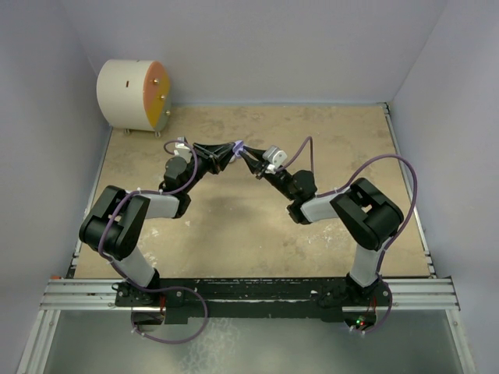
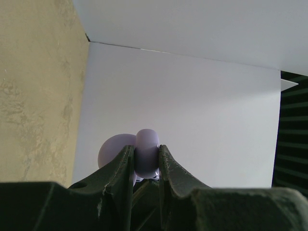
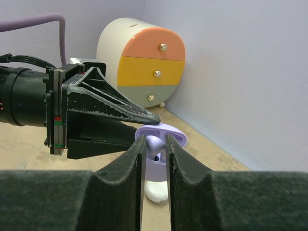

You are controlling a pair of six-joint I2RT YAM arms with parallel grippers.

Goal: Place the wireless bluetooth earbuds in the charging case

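The small lavender charging case stands open in my left gripper (image 1: 231, 148), shut on it, over the middle of the table; in the left wrist view it sits between the fingertips. My right gripper (image 1: 247, 153) meets it from the right. In the right wrist view a lavender earbud (image 3: 155, 145) is at the case's opening, between the right fingertips; whether they grip it is hard to tell. A white rounded piece (image 3: 156, 191) lies on the table below.
A cream cylinder with coloured drawers (image 1: 129, 93) stands at the back left. Grey walls surround the tan tabletop (image 1: 351, 132), which is otherwise clear, with free room at the front and right.
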